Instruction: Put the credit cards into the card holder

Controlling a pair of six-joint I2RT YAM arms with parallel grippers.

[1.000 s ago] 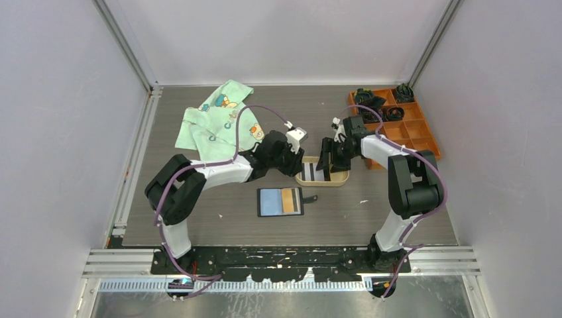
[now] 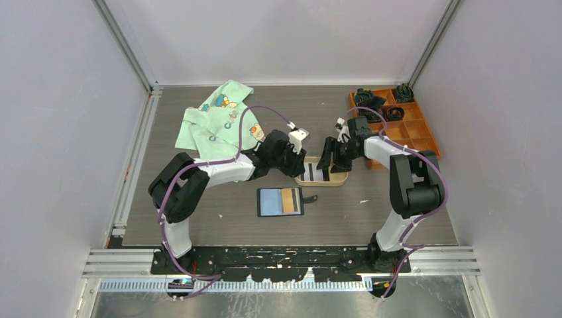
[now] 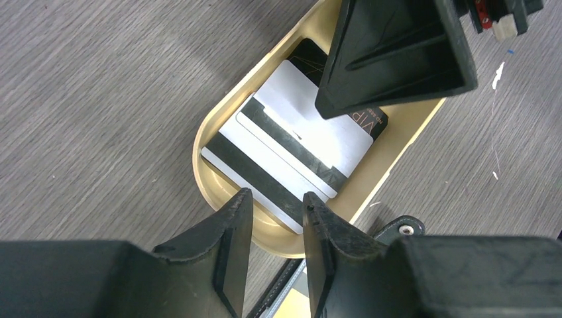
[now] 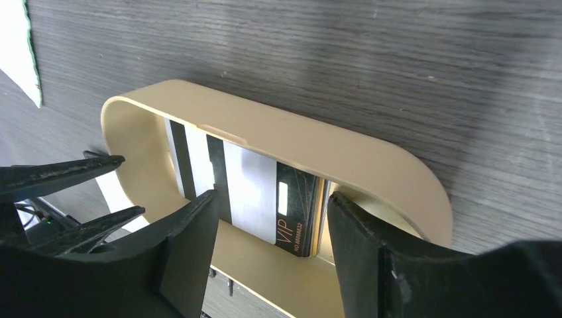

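Observation:
A beige oval tray [image 3: 228, 106] holds several white-and-black cards [image 3: 278, 159], with a black VIP card [image 4: 295, 212] at one end. My left gripper hangs over the tray's left end, fingers a little apart, with nothing clearly visible between them. My right gripper is in the tray, its fingers either side of the right part of the card stack; whether they grip it is unclear. The black card holder [image 2: 280, 202] lies open in front of the tray, with blue and tan inserts.
A green patterned cloth [image 2: 212, 122] lies at the back left. An orange compartment box [image 2: 417, 132] with black coiled items stands at the back right. The table front on either side of the holder is clear.
The right gripper has shifted slightly about the tray. The left arm has moved very slightly to the right; the holder is unchanged.

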